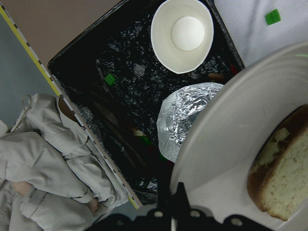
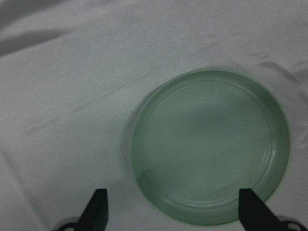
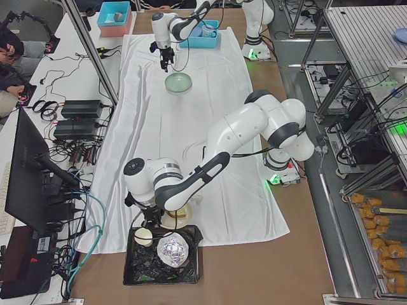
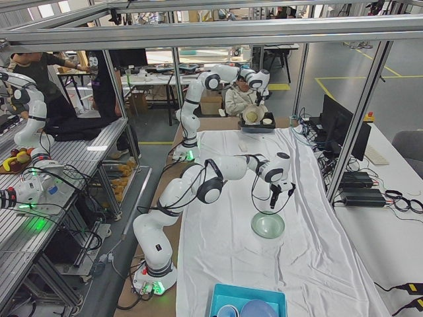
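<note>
My left gripper is shut on the rim of a cream bowl (image 1: 216, 163) holding a piece of bread (image 1: 281, 171), above a black bin (image 3: 140, 270). In the bin are a white paper cup (image 1: 187, 33) and a crumpled foil dish (image 1: 185, 115), partly hidden by the bowl in the left wrist view. My right gripper is open, fingers apart with nothing between them, above the near side of a green plate (image 2: 209, 144) on the white cloth.
A blue tub (image 4: 218, 297) with dishes is at the right arm's end of the table. A monitor and cables line one side. The middle of the cloth is mostly clear, and a person sits beyond the black bin.
</note>
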